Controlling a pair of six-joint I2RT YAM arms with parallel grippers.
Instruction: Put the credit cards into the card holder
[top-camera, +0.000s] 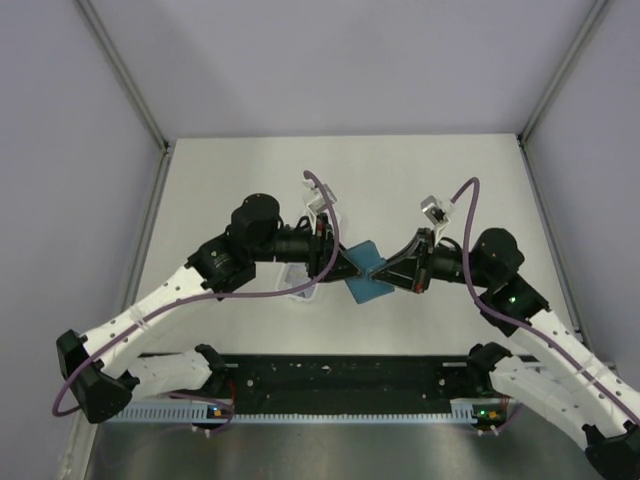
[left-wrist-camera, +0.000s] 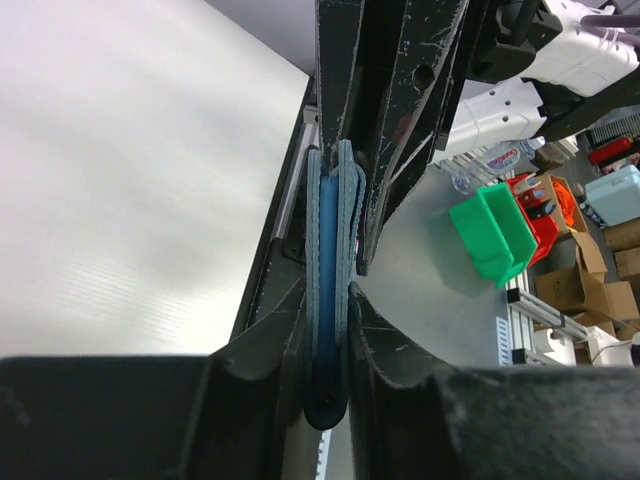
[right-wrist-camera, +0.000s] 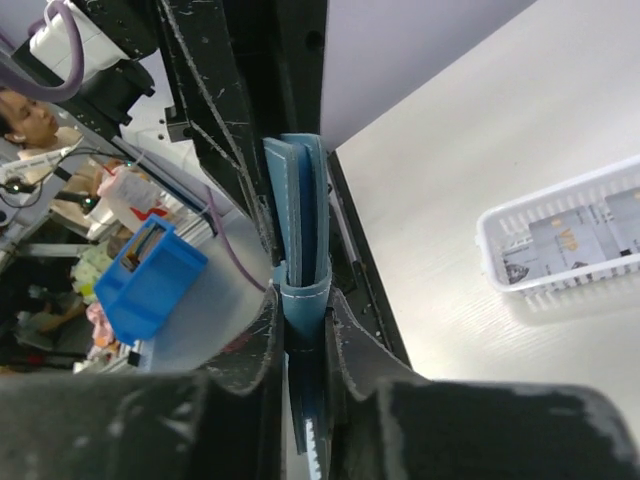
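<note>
The blue card holder (top-camera: 366, 256) is held up between the two arms, above the table. From the left, my left gripper (top-camera: 354, 268) is shut on it; the left wrist view shows the holder edge-on between the fingers. My right gripper is closed on the opposite part of the same holder, near its strap (right-wrist-camera: 303, 296). Several cards (right-wrist-camera: 572, 242) lie flat in a white basket (right-wrist-camera: 488, 243), seen in the right wrist view. In the top view the left arm covers much of this basket.
The white tabletop (top-camera: 430, 180) is clear behind and to the right. The dark front edge (top-camera: 340, 385) runs below the arms. The two grippers stand very close together at the holder. A green bin (left-wrist-camera: 492, 230) sits off the table.
</note>
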